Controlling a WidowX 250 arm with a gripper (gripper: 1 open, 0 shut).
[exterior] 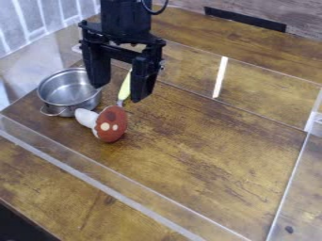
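My black gripper (120,75) hangs in the upper left of the camera view, open, with two fingers pointing down above the objects. Beneath it lies a toy mushroom with a white stem and a red spotted cap (112,126). A steel pot (67,89) with wire handles sits to its left. A yellow elongated object (124,91) lies behind the mushroom, partly hidden by the gripper.
The wooden table (214,160) is clear to the right and in front. Clear panels edge the left and right sides, and a pale curtain or wall is at the upper left.
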